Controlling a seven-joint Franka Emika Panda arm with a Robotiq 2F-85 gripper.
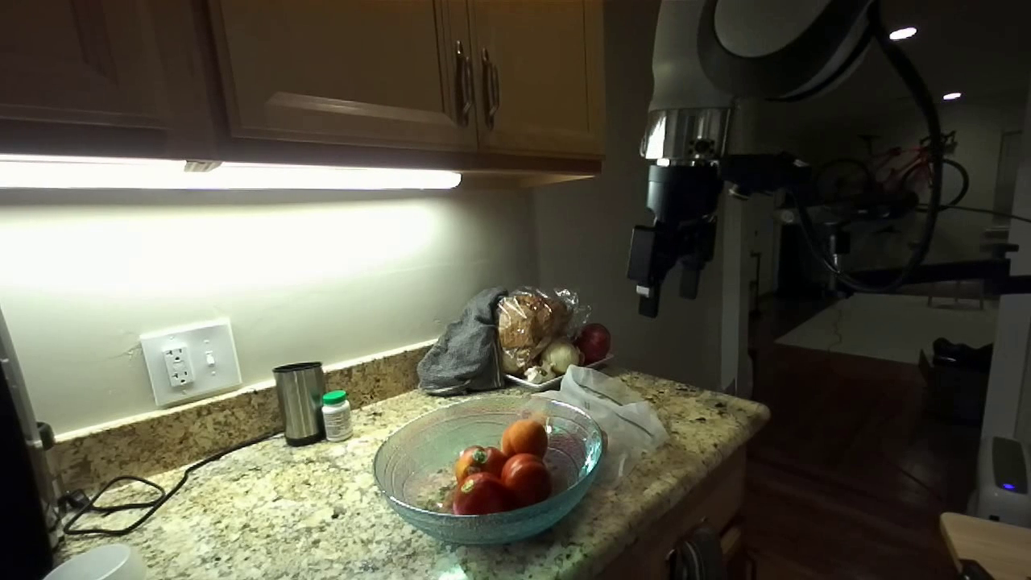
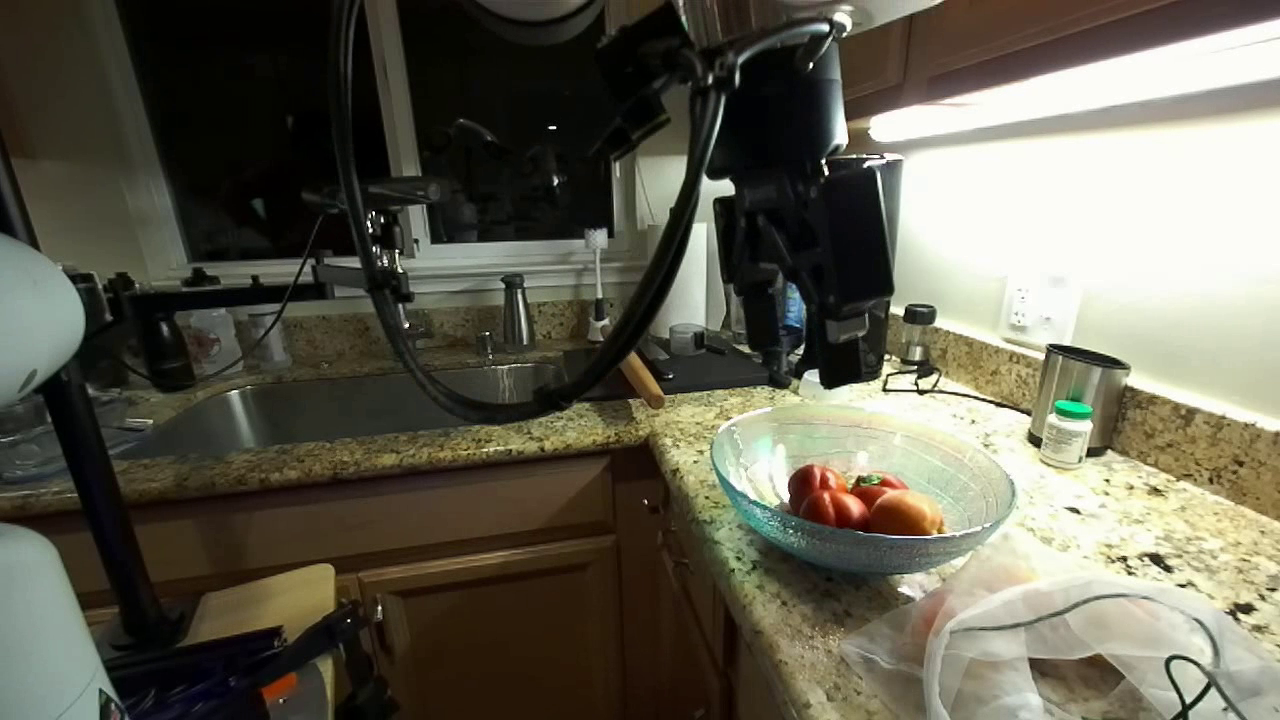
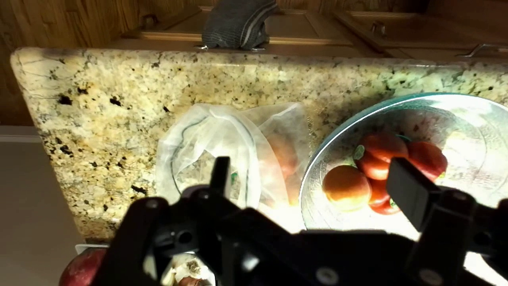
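Note:
My gripper (image 1: 667, 300) hangs in the air, well above the counter, pointing down. Its two fingers stand wide apart in the wrist view (image 3: 309, 176), open with nothing between them. A clear glass bowl (image 1: 406, 483) on the counter holds several red and orange tomatoes (image 1: 524, 480), which are grouped on one side. Beside the bowl lies a sheer white mesh bag (image 3: 214, 124). Through its fabric shows something reddish (image 3: 281, 155); what it is I cannot tell. From the wrist, the bag sits below the gap between the fingers and the bowl lies to the right.
A steel cup (image 1: 300, 403) and a green-capped bottle (image 1: 336, 417) stand by the wall. Behind the bag are a grey cloth (image 1: 468, 348), bagged bread (image 1: 533, 324) and onions (image 1: 561, 356). Wall cabinets (image 1: 348, 72) overhang the counter. The sink (image 2: 336, 412) lies farther off.

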